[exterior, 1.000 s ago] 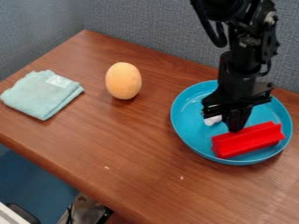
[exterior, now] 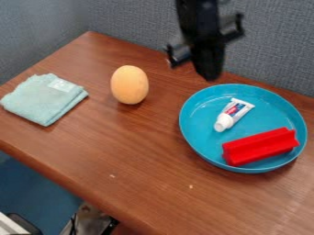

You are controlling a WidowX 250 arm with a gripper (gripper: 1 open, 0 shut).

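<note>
My black gripper [exterior: 207, 62] hangs at the top centre, raised above the back of the table and shut, with nothing visible between its fingers. Below it and to the right is a blue plate [exterior: 205, 106] holding a white toothpaste tube [exterior: 233, 114] and a red block-like object [exterior: 259, 146]. An orange ball lies on the wood left of the plate. A folded pale teal cloth [exterior: 44, 99] lies at the far left.
The wooden table [exterior: 135, 174] has free room at the front and middle. A grey padded wall runs along the back. The table's left edge drops to a blue floor at the lower left.
My gripper has moved up and to the left, off the plate, uncovering the toothpaste tube. The objects on the table appear in the same places.
</note>
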